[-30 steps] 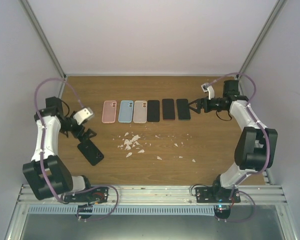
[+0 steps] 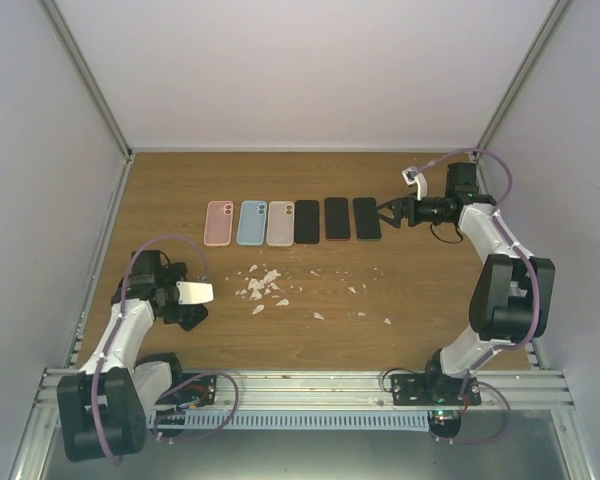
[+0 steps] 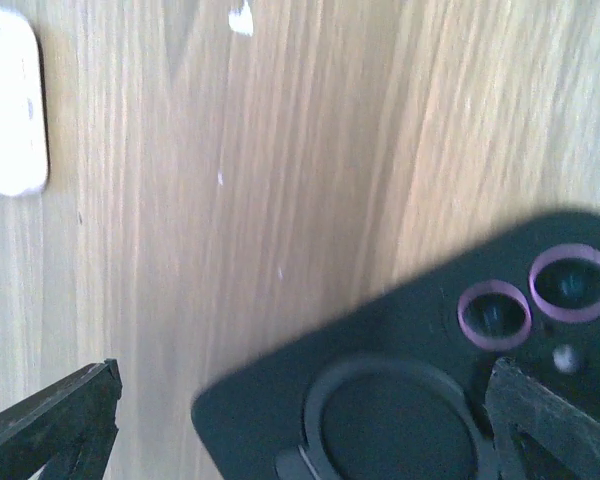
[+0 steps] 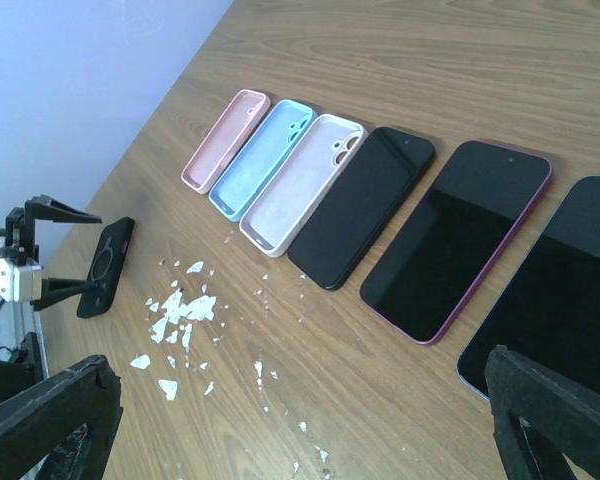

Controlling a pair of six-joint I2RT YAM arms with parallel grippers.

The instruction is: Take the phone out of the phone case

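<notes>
A phone in a dark case lies at the table's left side, back up; in the left wrist view its dark back (image 3: 260,405) shows a ring outline and two purple-rimmed camera openings. Right over it is my left gripper, open, its fingers (image 3: 45,430) wide apart; the arm covers much of the case from above. Nothing shows clamped between them. My right gripper (image 2: 382,212) is open and empty at the right, close to the rightmost of three dark phones (image 2: 367,218).
Pink (image 2: 218,223), blue (image 2: 251,223) and pale (image 2: 280,223) cases lie in a row with the other dark phones (image 2: 307,222). White shards (image 2: 263,283) are scattered at the table's middle. The front right of the table is clear.
My left gripper has come forward, from behind the dark case to over it, and has turned. The right arm and the row of cases and phones stay where they were.
</notes>
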